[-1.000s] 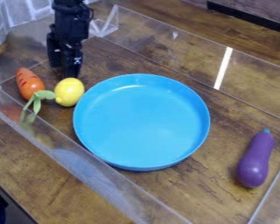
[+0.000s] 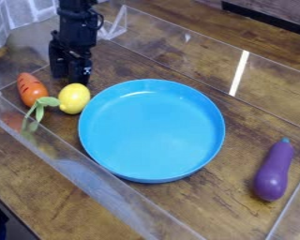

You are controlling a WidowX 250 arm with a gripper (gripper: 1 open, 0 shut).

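Note:
My black gripper [image 2: 70,60] hangs low at the upper left, just behind a yellow lemon [image 2: 74,97] and an orange carrot [image 2: 31,90] with green leaves. Its fingers are dark and small in the view, and nothing shows held between them. A large blue plate [image 2: 150,130] fills the middle, empty, right of the lemon. A purple eggplant [image 2: 273,172] lies on the wood at the lower right.
Clear plastic walls border the wooden surface [image 2: 240,122] along the left, bottom and right. Bare wood lies behind the plate and between it and the eggplant.
My gripper has shifted very slightly; the carrot, lemon, plate and eggplant have stayed where they were.

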